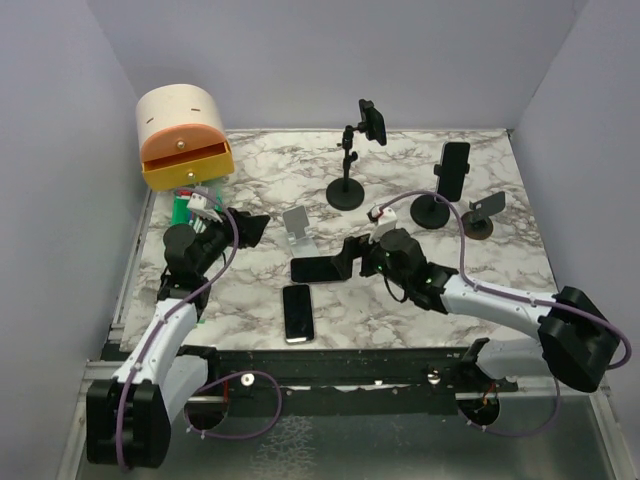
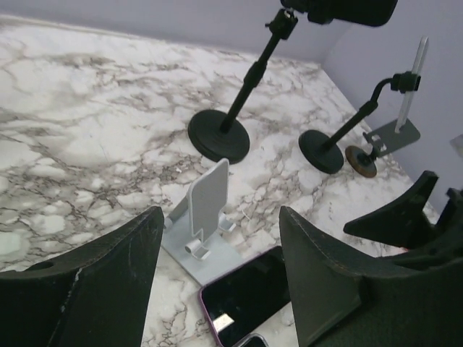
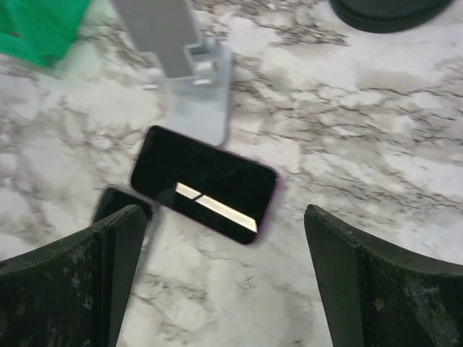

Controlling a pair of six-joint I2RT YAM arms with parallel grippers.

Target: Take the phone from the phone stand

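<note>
A silver phone stand (image 1: 298, 222) stands empty, seen also in the left wrist view (image 2: 207, 199). A black phone (image 1: 316, 269) lies flat at the stand's base, also in the right wrist view (image 3: 203, 181). A second phone (image 1: 298, 313) lies nearer the front edge. My left gripper (image 1: 242, 226) is open, left of the stand, nothing between its fingers. My right gripper (image 1: 352, 254) is open, right of the stand near the flat phone's right end, also empty.
A tall black holder (image 1: 345, 194) stands behind. More stands (image 1: 430, 208) are at the back right, one holding an upright phone. A drawer box (image 1: 185, 135) and green tray (image 1: 181, 208) are at the left.
</note>
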